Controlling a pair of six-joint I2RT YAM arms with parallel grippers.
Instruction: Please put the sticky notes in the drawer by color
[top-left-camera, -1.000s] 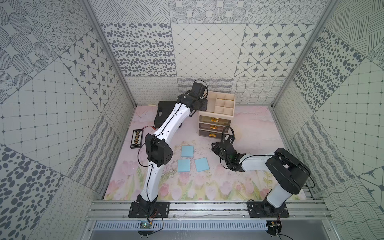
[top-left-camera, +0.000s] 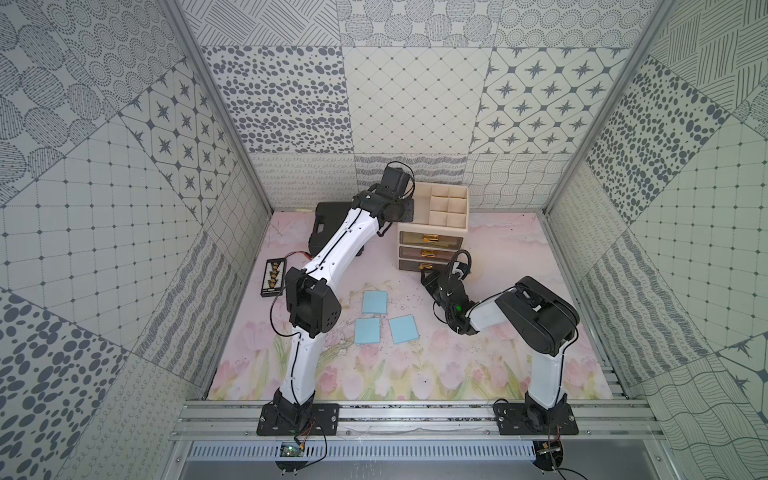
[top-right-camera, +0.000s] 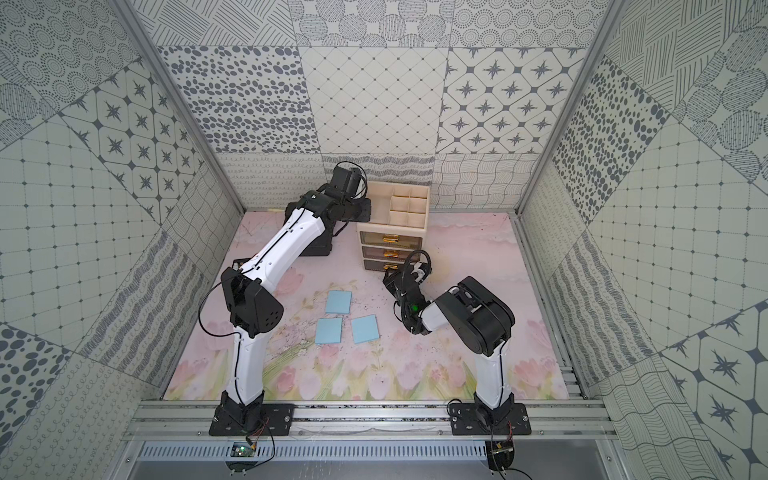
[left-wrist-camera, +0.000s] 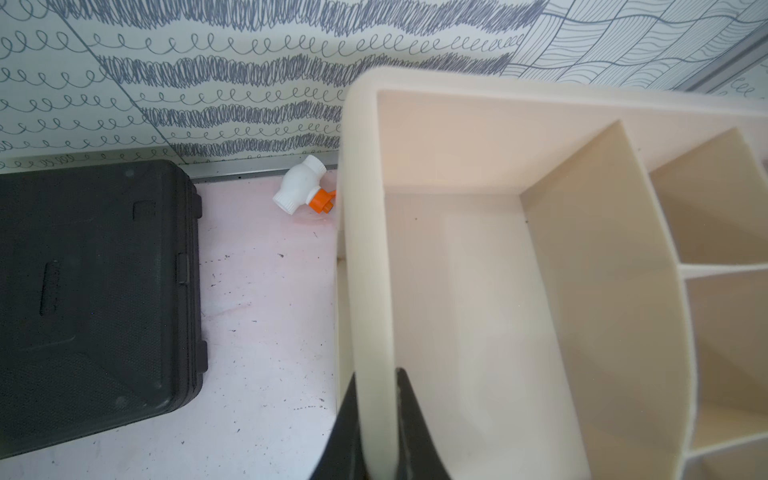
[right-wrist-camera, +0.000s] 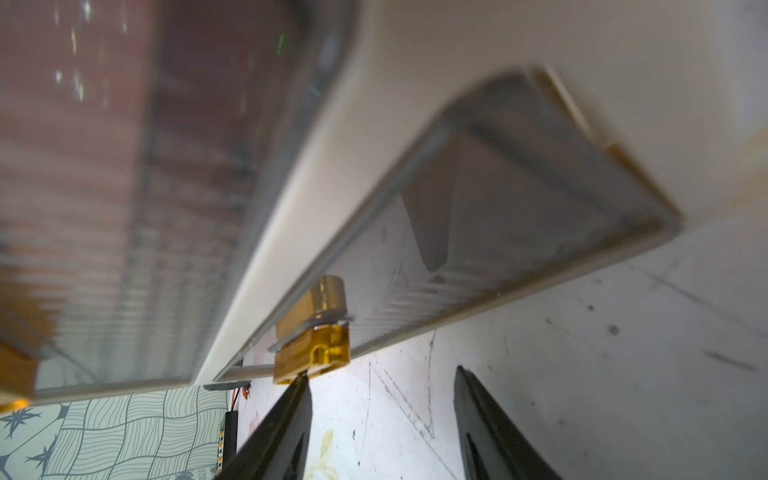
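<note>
Three blue sticky notes lie flat on the table in front of the drawer cabinet. The cabinet has stacked drawers with gold handles and a sectioned open top. In the left wrist view my left gripper is shut on the cabinet's left top wall. My right gripper is open at the cabinet's front, low by the bottom drawer. The gold handle of that drawer is just beyond its left finger, not between the fingers. The drawers in view look closed.
A black case stands left of the cabinet, and a white-and-orange fitting lies behind. A small black tray of gold pieces sits at the table's left. Bare table lies right of the cabinet.
My right gripper has moved forward and a little left to the bottom drawer, its arm swinging left behind it. The left gripper stays at the cabinet wall; the notes have not moved.
</note>
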